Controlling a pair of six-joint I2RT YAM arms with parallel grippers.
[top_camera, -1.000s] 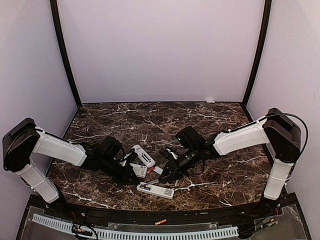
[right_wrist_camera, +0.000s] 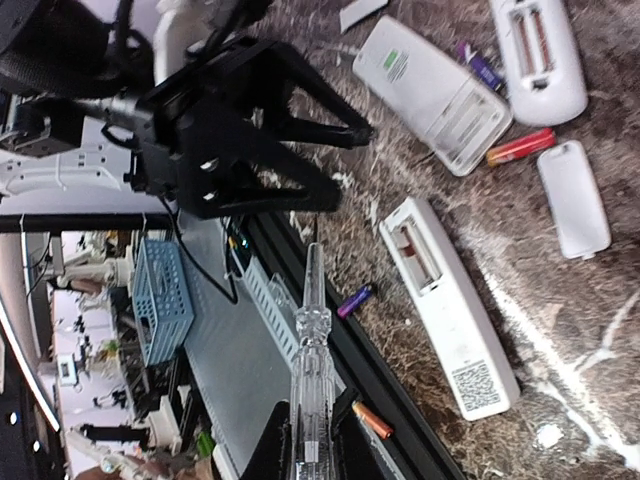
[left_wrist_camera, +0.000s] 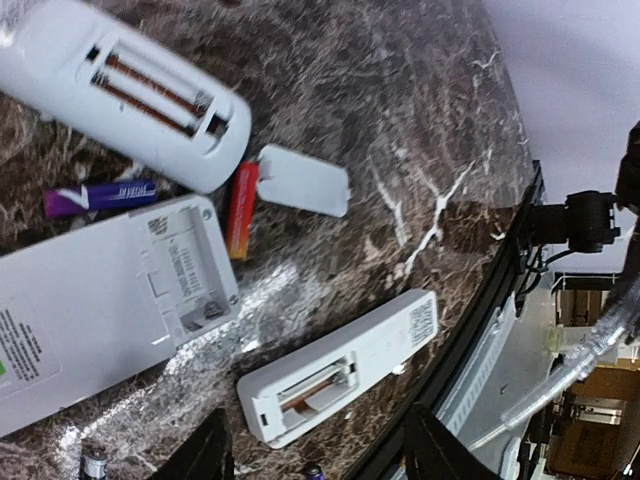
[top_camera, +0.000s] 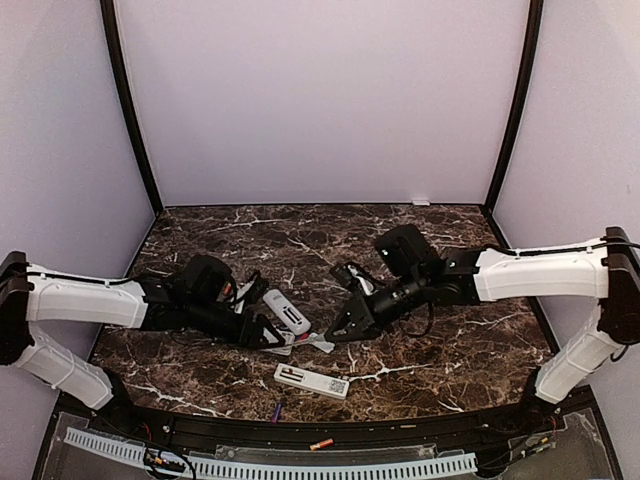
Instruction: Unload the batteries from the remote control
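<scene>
The long white remote (top_camera: 311,381) lies near the front edge; its open compartment (right_wrist_camera: 415,248) shows a spring, no battery clearly visible. A purple battery (right_wrist_camera: 355,299) lies beside it. My right gripper is shut on a clear pointed tool (right_wrist_camera: 314,350). My left gripper stands open above the table, its fingers apart. The upper remote (left_wrist_camera: 130,90) has an open, slotted compartment; a purple battery (left_wrist_camera: 100,198) and a red one (left_wrist_camera: 241,210) lie by it.
Another white device (left_wrist_camera: 80,310) lies face down at left, a loose white cover (left_wrist_camera: 305,182) near the red battery. An orange battery (right_wrist_camera: 372,419) is at the front edge. The back of the table is clear.
Both grippers have risen, the right one with its tool moving away from the long remote. A purple battery that appeared in that remote's compartment now lies in front of it.
</scene>
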